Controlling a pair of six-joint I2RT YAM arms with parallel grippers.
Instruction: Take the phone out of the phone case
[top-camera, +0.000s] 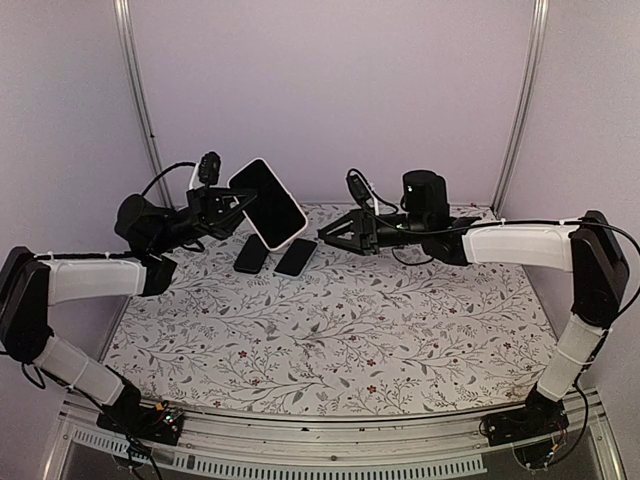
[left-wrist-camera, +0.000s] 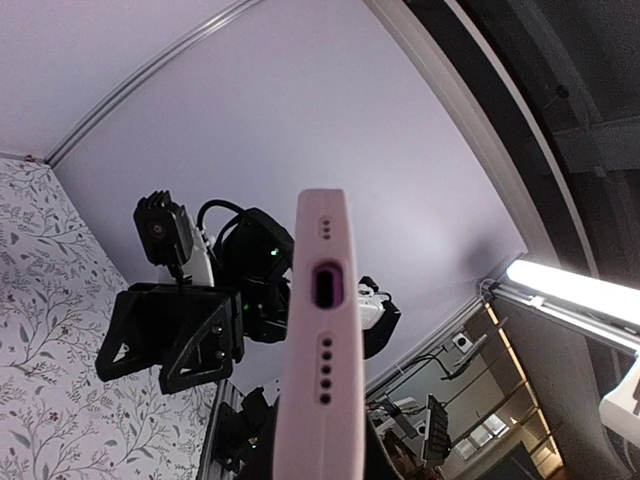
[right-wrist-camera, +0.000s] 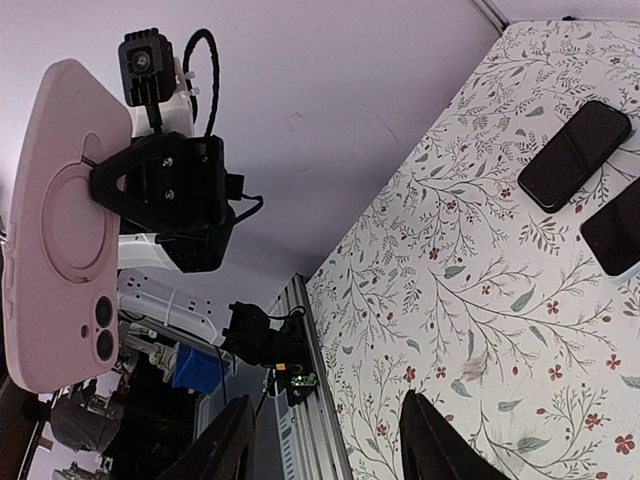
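Observation:
A phone in a pink case (top-camera: 268, 208) is held in the air, tilted, by my left gripper (top-camera: 228, 203), which is shut on it. The top view shows its dark screen with a pale rim; the right wrist view shows the pink back (right-wrist-camera: 55, 250) with two camera lenses; the left wrist view shows the case's end (left-wrist-camera: 322, 390) with port and holes. My right gripper (top-camera: 328, 236) hangs to the right of the phone, apart from it, its fingers part open with nothing seen between them.
Two dark phones (right-wrist-camera: 572, 155) (right-wrist-camera: 612, 228) lie on the floral table (top-camera: 340, 350) at the back left, below the held phone. The front and right of the table are clear.

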